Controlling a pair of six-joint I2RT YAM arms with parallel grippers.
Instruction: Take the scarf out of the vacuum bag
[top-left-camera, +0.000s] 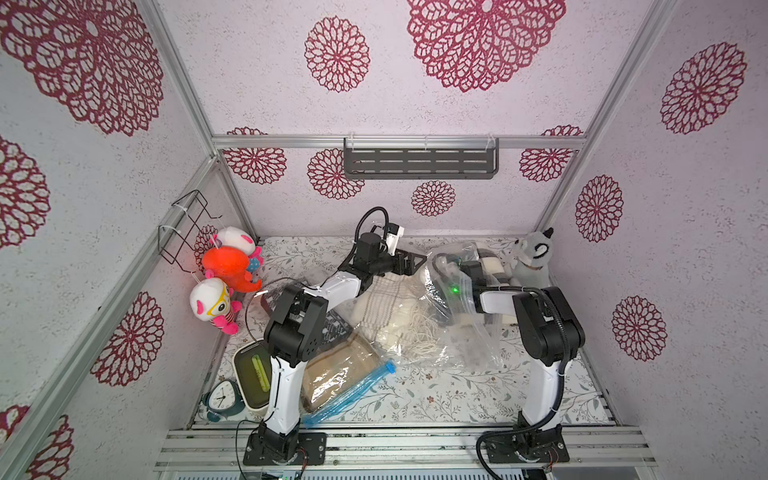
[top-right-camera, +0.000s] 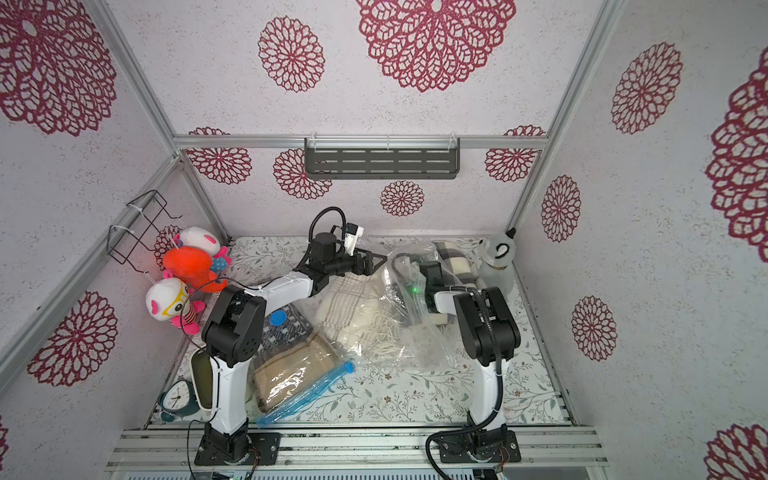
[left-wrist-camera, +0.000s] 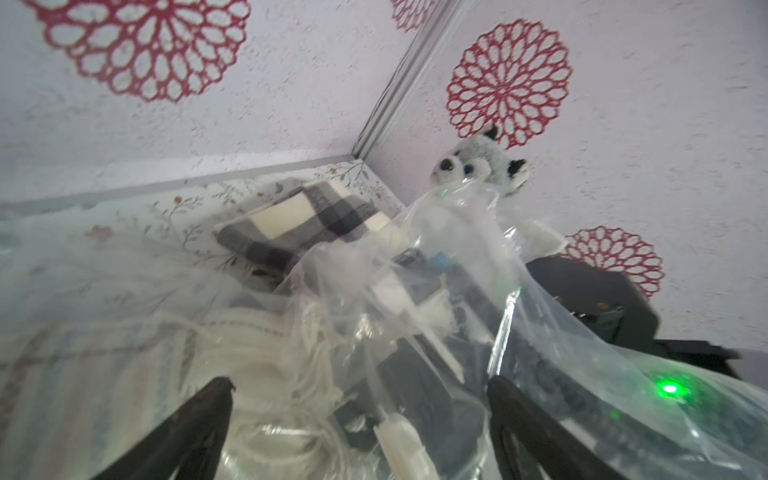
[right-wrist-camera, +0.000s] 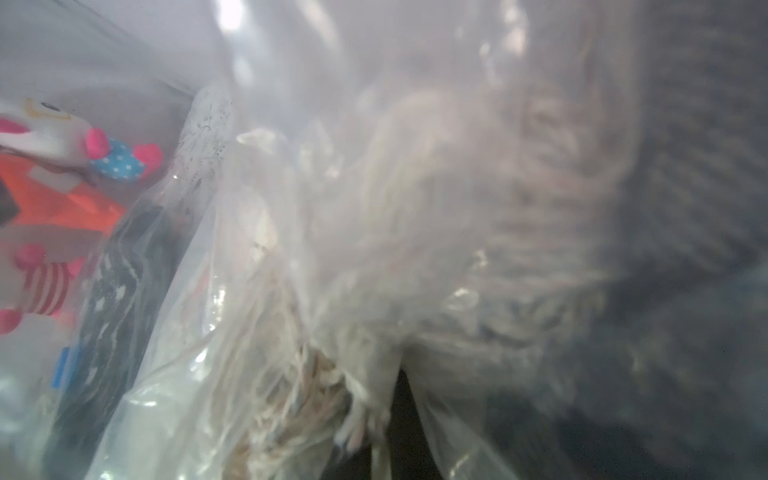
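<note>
A clear vacuum bag (top-left-camera: 472, 344) with the cream scarf (top-left-camera: 384, 312) and its tassels lies mid-table, crumpled upward at its right. My left gripper (top-left-camera: 412, 262) is open above the bag's back part, its dark fingers framing loose plastic in the left wrist view. My right gripper (top-right-camera: 424, 280) is inside or under the raised plastic at the bag's right; it is shut, with film and tassels over it in the right wrist view, so what lies between its fingertips is hidden.
Other packed bags (top-left-camera: 336, 376), a lunch box (top-left-camera: 252, 376) and clock (top-left-camera: 224, 397) lie at left, beside plush toys (top-left-camera: 228, 268). A checked cloth (left-wrist-camera: 304, 216) and grey plush (top-left-camera: 529, 260) sit back right. The front middle table is clear.
</note>
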